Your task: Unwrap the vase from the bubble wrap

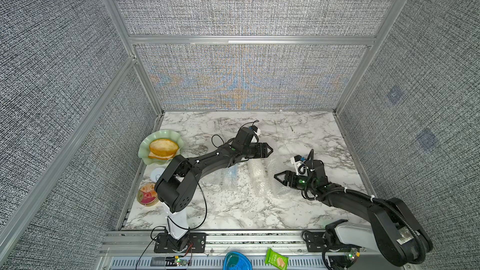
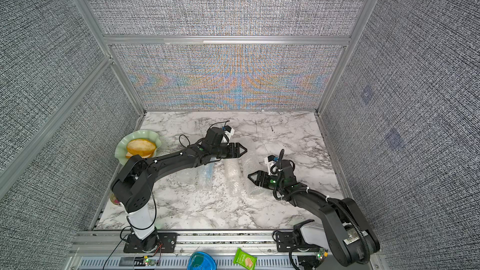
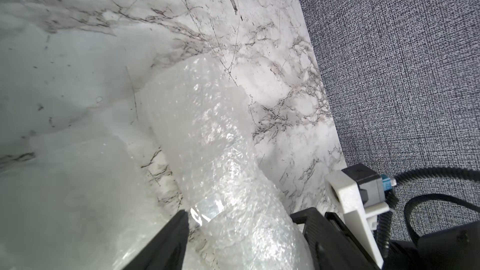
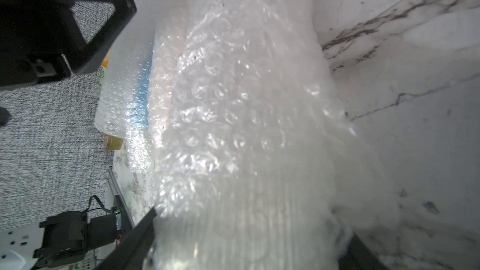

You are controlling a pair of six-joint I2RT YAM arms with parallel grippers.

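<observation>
A long bundle in clear bubble wrap point(image 3: 215, 135) lies on the marbled table between my arms; no bare vase shows. In the right wrist view the wrap point(image 4: 235, 100) fills the space between the fingers, and my right gripper point(image 1: 278, 176) is shut on it near its front end. Towards the far part of the bundle, my left gripper point(image 1: 270, 150) reaches in from the left. Its fingers point(image 3: 167, 245) stand apart in the left wrist view, with the bundle showing between them. Whether they touch the wrap I cannot tell.
Left of the bundle lie another clear wrapped strip point(image 1: 258, 177) and a blue wrapped one point(image 1: 230, 172). A green scalloped bowl point(image 1: 144, 151) with yellow bread and a small round pot point(image 1: 148, 195) stand at the left edge. The back right table is clear.
</observation>
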